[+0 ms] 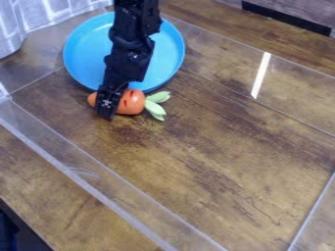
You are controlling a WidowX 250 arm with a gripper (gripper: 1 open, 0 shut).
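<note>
A black robot arm reaches down from the top centre over a blue plate [161, 53]. Its gripper [110, 101] is low at the plate's front edge, around an orange carrot-like toy [128, 102] with pale green leaves [156, 104] pointing right. The dark fingers overlap the toy's left part; whether they are closed on it I cannot tell.
The wooden table [210, 167] is clear to the right and in front. A transparent strip runs along the left side, and clear plastic stands at the top left corner.
</note>
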